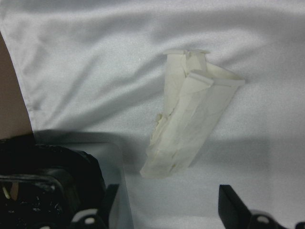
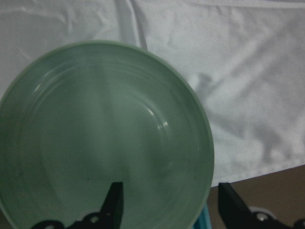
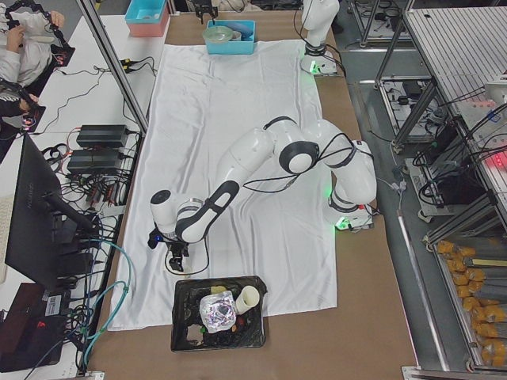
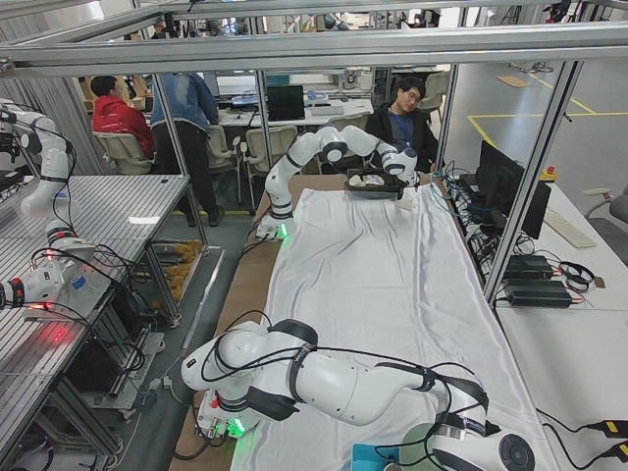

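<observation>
A crumpled white paper carton (image 1: pixel 188 119) lies on the white cloth in the left wrist view, with my open left gripper above it. The black bin (image 3: pixel 182 317) beside it holds a foil-covered item (image 3: pixel 218 312) and a cream cup (image 3: pixel 247 299). My right gripper stands open over a green bowl (image 2: pixel 100 129), which is in a blue bin (image 3: pixel 230 46) at the far end.
The middle of the cloth (image 3: pixel 214 111) is clear. A monitor (image 3: pixel 32 214) and cables stand beyond the left edge, and metal frame posts run alongside the table.
</observation>
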